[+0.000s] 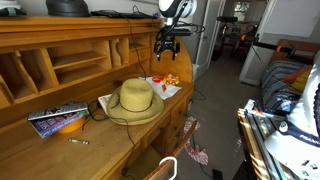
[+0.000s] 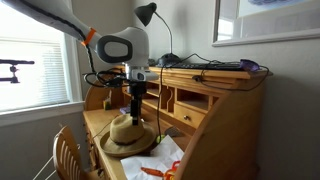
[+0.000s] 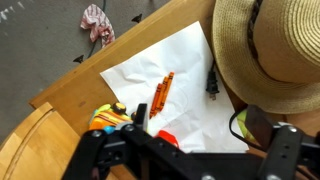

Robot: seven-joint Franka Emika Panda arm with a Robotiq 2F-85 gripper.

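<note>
My gripper is open over the desk, with nothing between its fingers. In exterior view 1, the gripper (image 1: 168, 50) hangs high above the far end of the desk. Beneath it lie white sheets of paper (image 3: 200, 60) bearing thin orange-red sticks (image 3: 161, 95). A colourful yellow-and-orange item (image 3: 108, 117) sits at the paper's edge, with a red patch beside it partly hidden by the gripper. The straw hat (image 1: 135, 100) rests brim-down on the desk, alongside the paper.
A black cable with a plug (image 3: 212, 84) reaches onto the paper. Near the desk's left end are a dark boxed item (image 1: 58, 118) and an orange round thing (image 1: 73, 126). Shelved cubbies (image 1: 82, 60) line the back. A pinkish cloth (image 3: 97, 22) lies on the floor.
</note>
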